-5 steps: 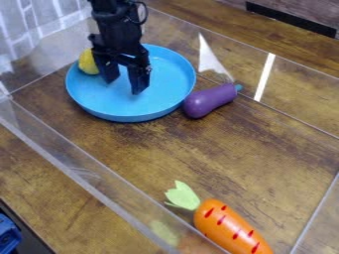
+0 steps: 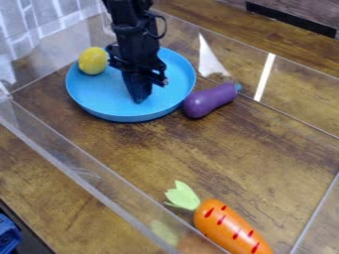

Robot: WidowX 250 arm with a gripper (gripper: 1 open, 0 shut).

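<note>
The black gripper (image 2: 138,77) is lowered over a blue plate (image 2: 106,102) in the upper left, its fingertips near the middle of the plate. Whether anything sits between them is hard to make out. A yellow object (image 2: 93,58) rests at the plate's upper left, left of the gripper. Just outside the plate to the right lies a purple eggplant (image 2: 209,100).
An orange carrot (image 2: 228,225) with a pale green top lies at the bottom right. A small blue object (image 2: 7,238) is at the lower left edge. Clear plastic borders the left side. The wooden middle is clear.
The gripper has moved lower and slightly toward the front of the plate, and its fingers appear closer together. The objects around it have stayed in place.
</note>
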